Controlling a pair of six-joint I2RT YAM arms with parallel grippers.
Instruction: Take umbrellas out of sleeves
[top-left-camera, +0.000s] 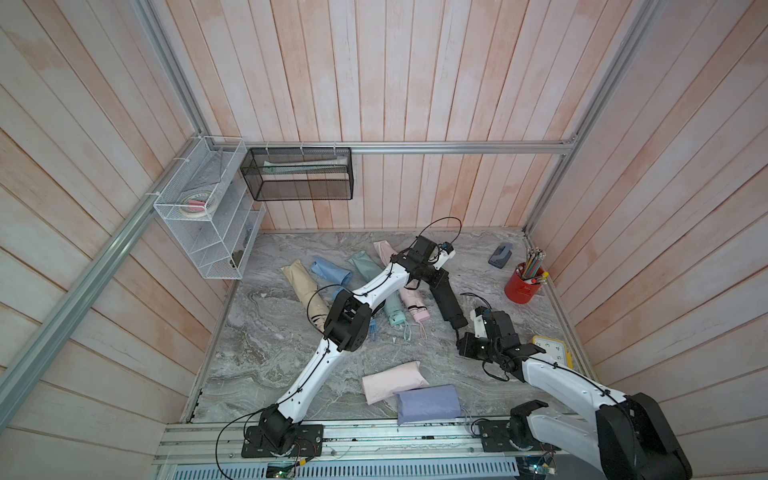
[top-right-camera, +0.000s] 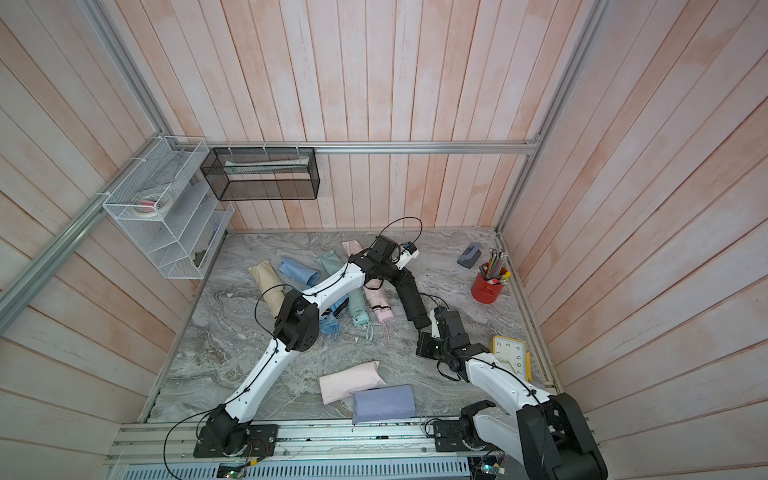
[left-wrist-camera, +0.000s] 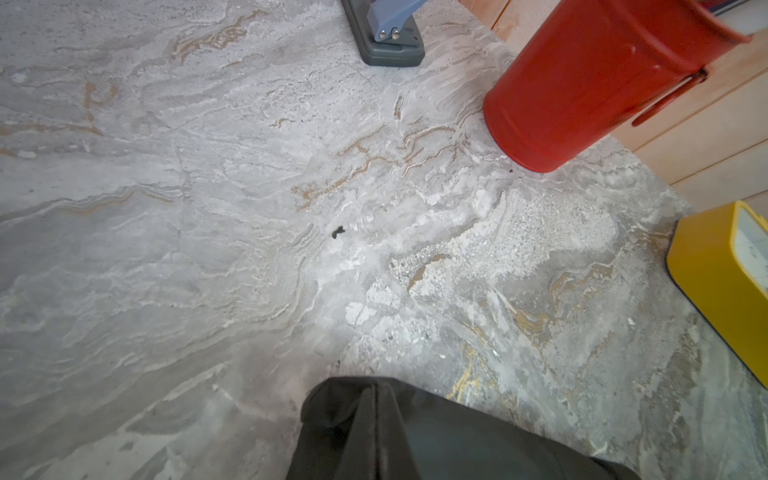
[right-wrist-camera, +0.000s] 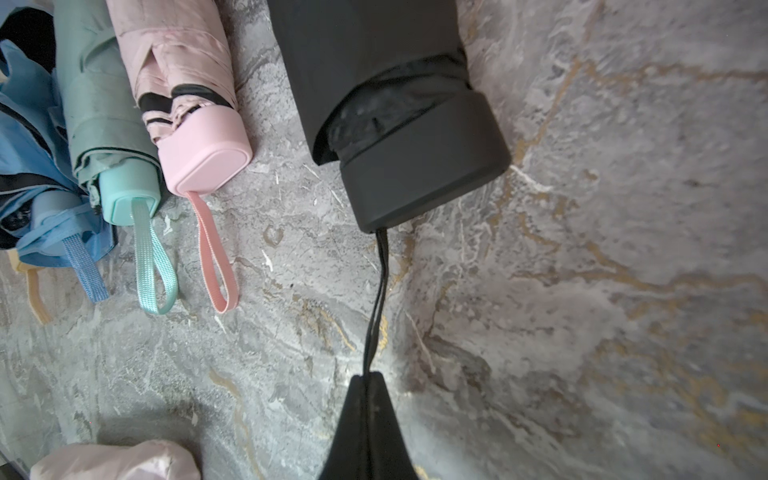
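A black umbrella in its black sleeve (top-left-camera: 448, 304) lies on the marbled table, its handle (right-wrist-camera: 428, 164) poking out of the sleeve's near end. My right gripper is shut on the thin black wrist strap (right-wrist-camera: 381, 280), which runs straight from handle to fingertips. At the sleeve's far end, my left gripper is shut with the black cloth (left-wrist-camera: 480, 440) gathered at its fingertips. Left of it lie a pink umbrella (right-wrist-camera: 176, 80), a green umbrella (right-wrist-camera: 104, 88) and a blue umbrella (right-wrist-camera: 40, 152). An empty-looking pink sleeve (top-left-camera: 393, 381) and a blue-violet sleeve (top-left-camera: 429, 404) rest near the front edge.
Toward the right side stand a red bucket of pens (top-left-camera: 521, 286), a grey hole punch (top-left-camera: 500, 255) and a yellow-edged box (top-left-camera: 552, 350). A beige sleeve (top-left-camera: 304, 288) and a blue sleeve (top-left-camera: 330, 272) lie at the back left. Bare table shows at the front left.
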